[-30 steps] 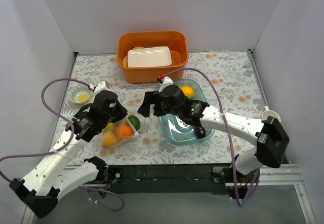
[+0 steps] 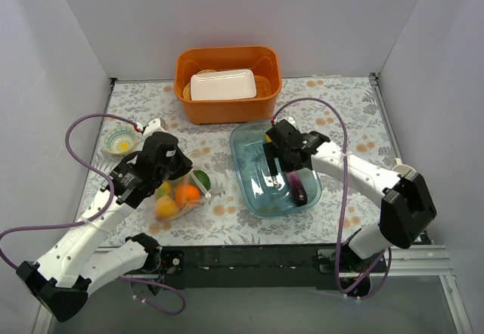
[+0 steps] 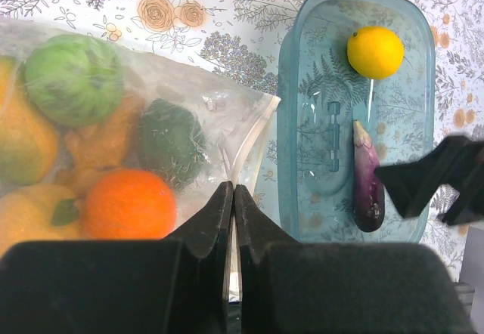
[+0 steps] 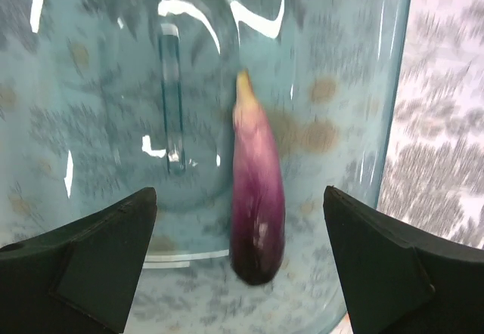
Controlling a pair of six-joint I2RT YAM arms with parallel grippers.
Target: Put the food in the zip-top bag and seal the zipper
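Observation:
The clear zip top bag [image 3: 219, 96] lies left of centre on the table with several foods inside, among them an orange fruit [image 3: 128, 204] and a dark green one [image 3: 170, 141]. My left gripper is shut on the edge of the bag's mouth, the thin film running down between its fingertips. In the blue tray [image 2: 249, 190] lie a purple eggplant [image 4: 257, 190] and a yellow lemon [image 3: 375, 52]. Above the eggplant my right gripper hangs open, one finger to either side of it in the right wrist view and nothing held.
An orange bin [image 2: 227, 112] with a white dish [image 2: 223, 85] in it stands at the back. A patterned bowl [image 2: 119, 140] sits at the left, and a cup [image 2: 403, 168] at the right edge, partly behind the right arm. Bare table separates bag and tray.
From near the bag's mouth, my right gripper has moved right, over the tray, and lower toward the eggplant. The left arm and the bag look nearly still.

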